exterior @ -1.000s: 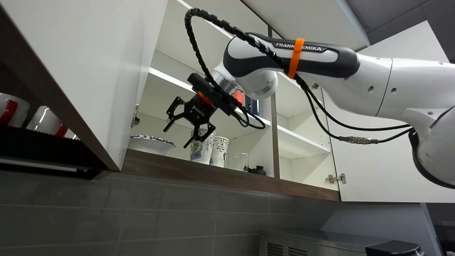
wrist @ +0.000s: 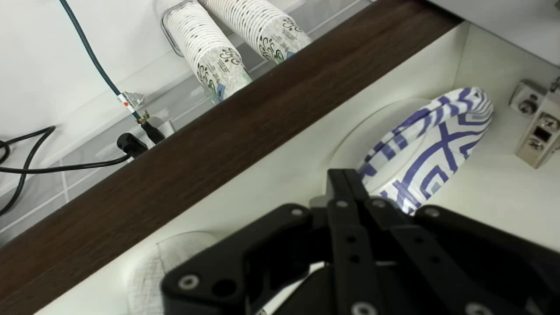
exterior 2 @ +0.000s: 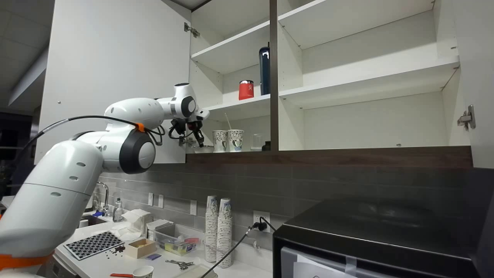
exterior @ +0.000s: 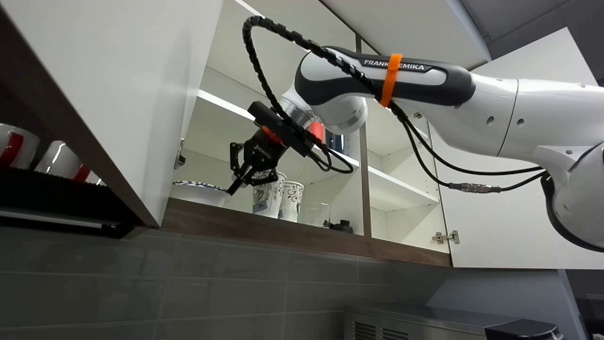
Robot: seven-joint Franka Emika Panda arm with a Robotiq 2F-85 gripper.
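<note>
A white bowl with a blue-patterned inside sits on the cabinet's bottom shelf, near the hinged left side. My gripper reaches down at the bowl's right rim, its fingers together. Seen from the wrist, the shut fingertips of the gripper overlap the near edge of the bowl, hiding part of it. No gap shows between the fingers, and whether the thin rim is pinched there is hidden. In the second exterior view the gripper is small above the bowl.
Two patterned paper cups, a clear glass and a small black object stand right of the bowl. A red tumbler and dark bottle occupy the shelf above. The open door and its hinge are close by.
The gripper's fingers have gone from wide apart to together at the bowl's right rim. The arm has dropped slightly. The bowl remains on the shelf.
</note>
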